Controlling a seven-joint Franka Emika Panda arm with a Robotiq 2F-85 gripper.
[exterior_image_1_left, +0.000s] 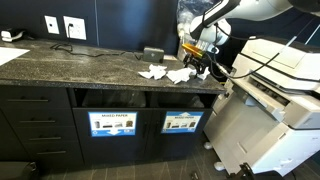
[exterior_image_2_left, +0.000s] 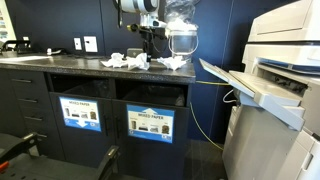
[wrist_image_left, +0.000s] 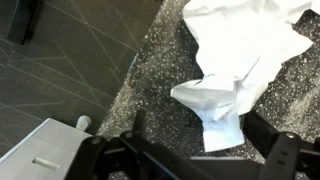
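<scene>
In the wrist view my gripper is open, its dark fingers wide apart over the counter. A crumpled white paper reaches into the space between them, and none of it looks clamped. More of the sheet spreads toward the top right. From outside, the gripper hangs low over the right end of the counter, close to a white crumpled paper. Another crumpled paper lies to its left. Whether the fingers touch the paper is too small to tell in the exterior views.
Under the dark speckled counter are two open-topped compartments with blue-and-white labels, a left label and a right label. To the right stands a large white printer. A dark box sits at the counter's back.
</scene>
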